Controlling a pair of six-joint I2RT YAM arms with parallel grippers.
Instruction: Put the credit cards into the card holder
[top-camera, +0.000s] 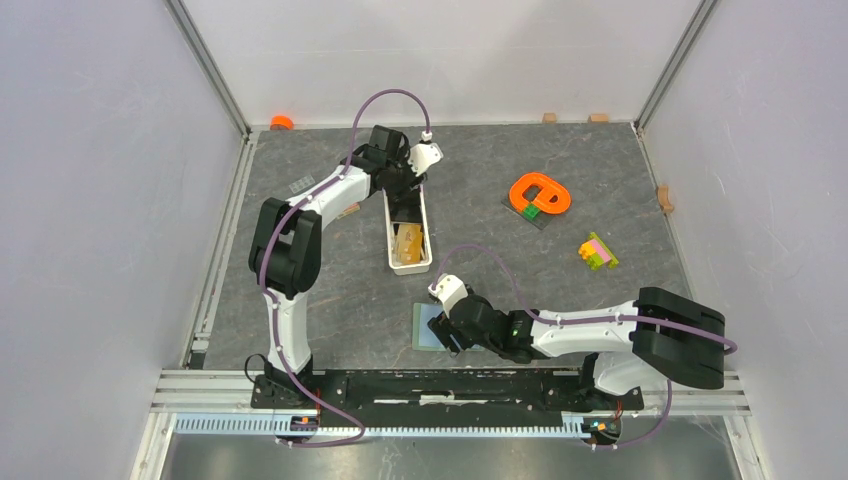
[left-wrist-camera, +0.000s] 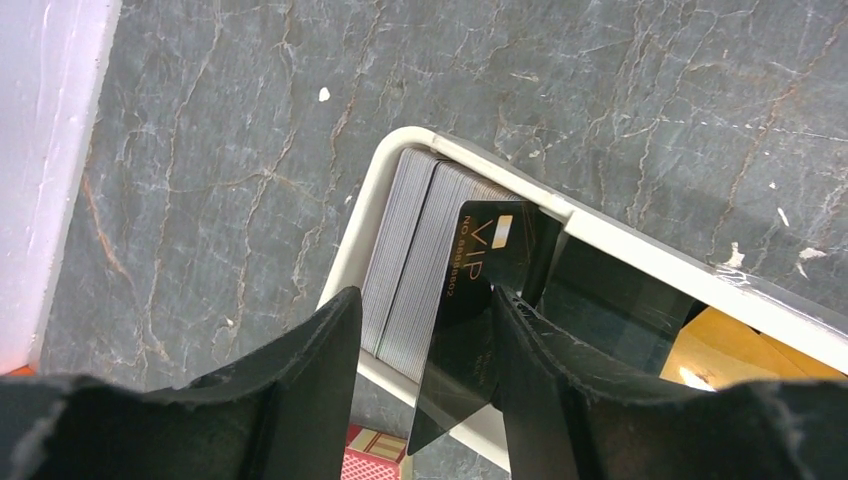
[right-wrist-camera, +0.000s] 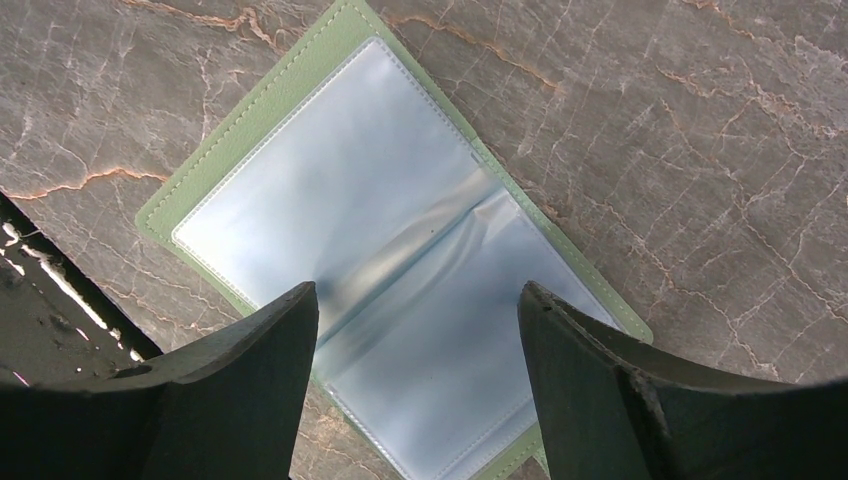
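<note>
A black card (left-wrist-camera: 470, 300) with gold "VIP" lettering leans in the white box (left-wrist-camera: 365, 245), its lower corner sticking out over the box's rim. Several cards stand packed on edge in a light stack (left-wrist-camera: 410, 260) beside it. My left gripper is open above that end of the box. One fingertip lies close to the black card's face; whether they touch I cannot tell. The green card holder (right-wrist-camera: 240, 125) lies flat with its pale clear pockets (right-wrist-camera: 360, 160) facing up. Above its middle my right gripper stands open, nothing between its fingers.
Gold-coloured cards (top-camera: 409, 242) lie in the box's near end. An orange ring toy (top-camera: 520, 188) and a coloured block toy (top-camera: 597, 251) rest on the right side of the table. Between them and the box the floor is bare.
</note>
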